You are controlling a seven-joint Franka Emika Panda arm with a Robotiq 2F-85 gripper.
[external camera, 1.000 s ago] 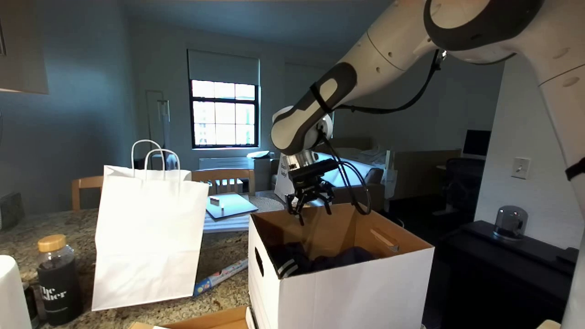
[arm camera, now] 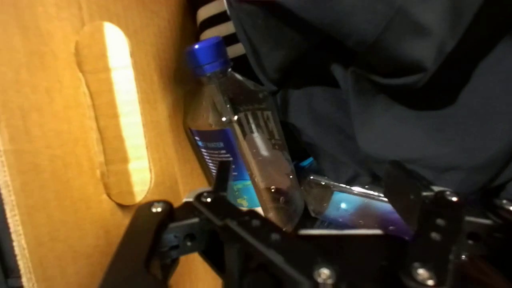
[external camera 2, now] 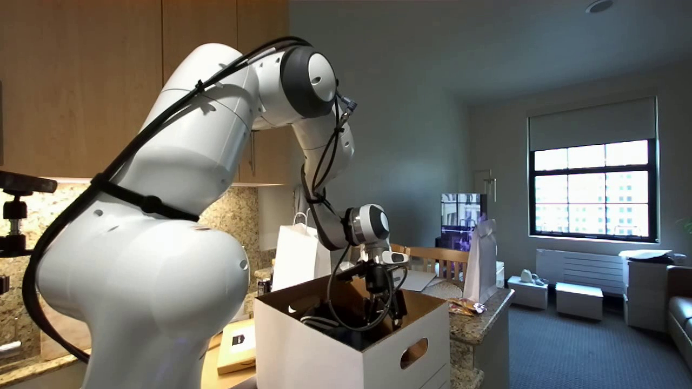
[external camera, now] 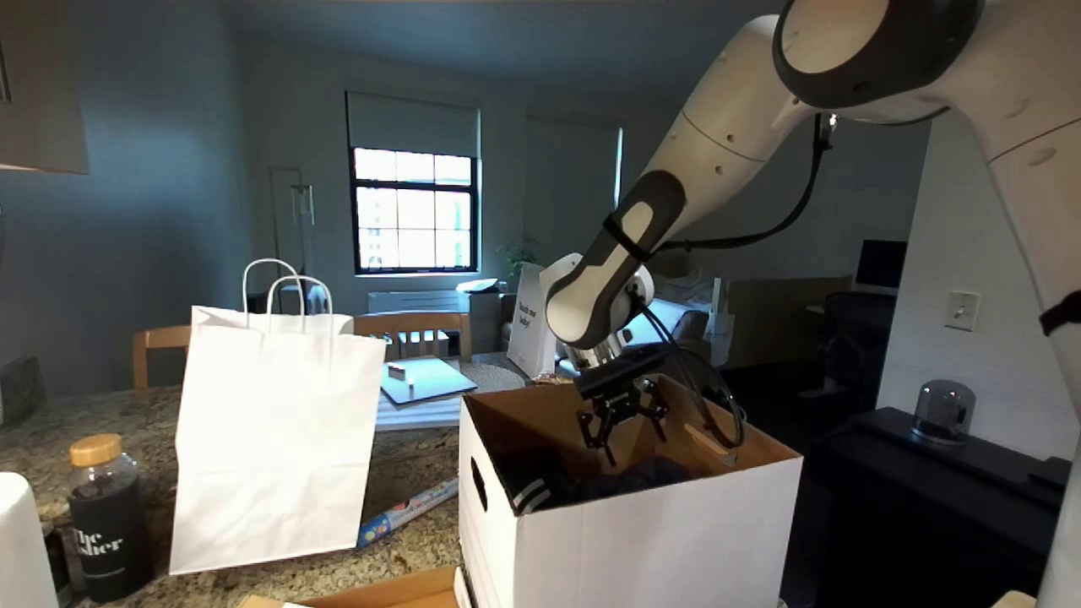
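Observation:
My gripper [external camera: 634, 437] hangs inside the white cardboard box [external camera: 649, 552], its fingers open and nothing between its fingers. In the wrist view a clear bottle [arm camera: 259, 144] with a blue cap leans along the box's brown wall, partly behind the left finger [arm camera: 222, 178]. A second bottle [arm camera: 355, 209] with a blue-purple label lies beyond the gap between the fingers, partly covered by the gripper. Dark cloth [arm camera: 384, 120] fills the other side of the box. Both exterior views leave the bottles hidden behind the box walls.
A hand slot [arm camera: 120, 115] is cut in the box wall near the bottle. On the counter stand a white paper bag [external camera: 274, 446] and a bottle with a wooden cap [external camera: 106, 517]. A striped item [arm camera: 218, 21] lies by the dark cloth.
My gripper has gone down into the box and moved to the right in exterior view 1. The box and the things on the counter have stayed put.

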